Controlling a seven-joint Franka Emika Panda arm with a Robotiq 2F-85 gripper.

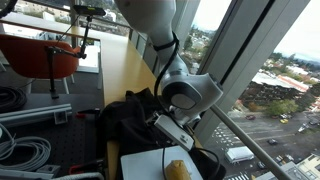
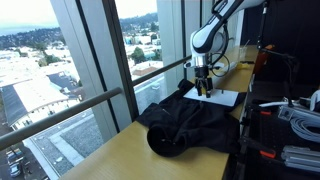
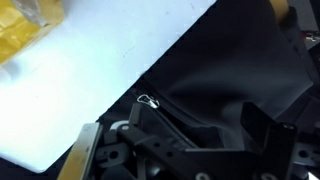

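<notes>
Black cloth, which looks like a garment (image 2: 185, 122), lies spread over the table. A small metal zipper pull (image 3: 148, 101) shows on it in the wrist view, just beyond my gripper. The gripper is open, a finger (image 3: 80, 152) on the left and the other on the right, and I see nothing held between them. Beside the pull, a white board (image 3: 100, 70) covers part of the cloth. On the board sits a yellow package (image 3: 25, 28), also visible as a yellow lump (image 1: 178, 170) in exterior view 1.
Windows and a rail (image 2: 75, 108) run along one side of the table (image 2: 105, 160). A dark cart with coiled cables (image 1: 25, 150) stands on the opposite side. A red chair (image 1: 38, 57) is farther back.
</notes>
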